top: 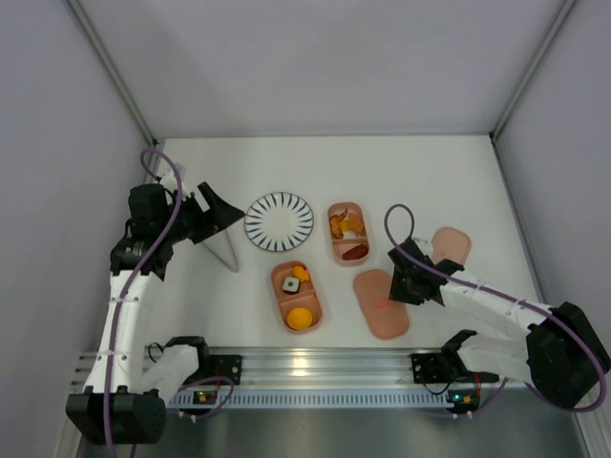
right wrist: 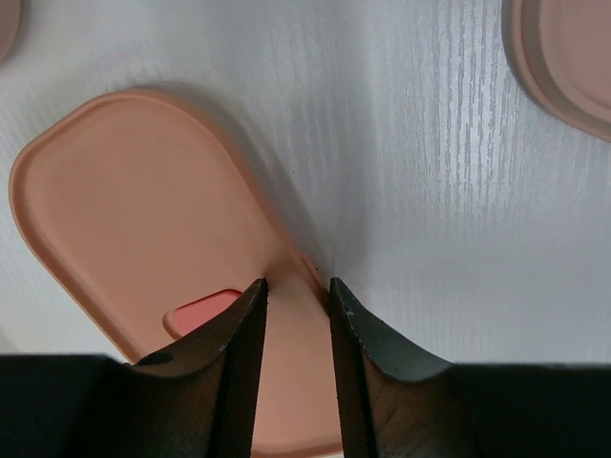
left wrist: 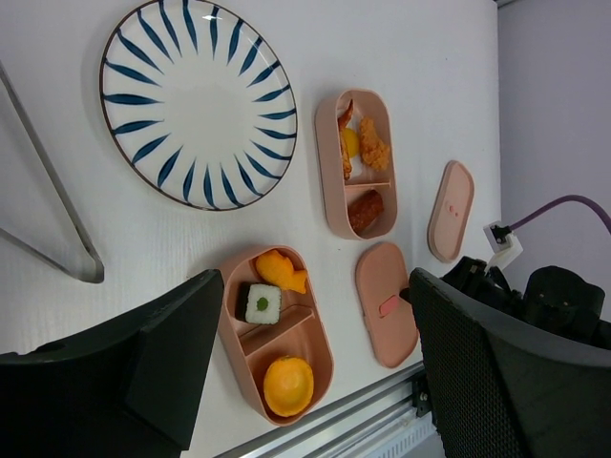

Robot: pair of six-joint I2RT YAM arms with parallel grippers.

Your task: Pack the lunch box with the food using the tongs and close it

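An orange-pink lid [top: 384, 310] with a red mark lies on the table at the front right. My right gripper is at its right edge, part open. In the right wrist view one fingertip stands over the lid's top and the other touches its outer edge, with part of the lid showing between them. Two lunch box trays hold food: the front tray [top: 306, 303] has sushi and an orange piece, the rear tray [top: 347, 251] fried pieces and sausage. High at the left, my left gripper [top: 229, 203] hangs open and empty.
A striped plate [top: 279, 222] lies left of the rear tray. A second lid [top: 452, 244] rests behind the right gripper. A thin metal stand [left wrist: 67, 205] is at the left. The back of the table is clear.
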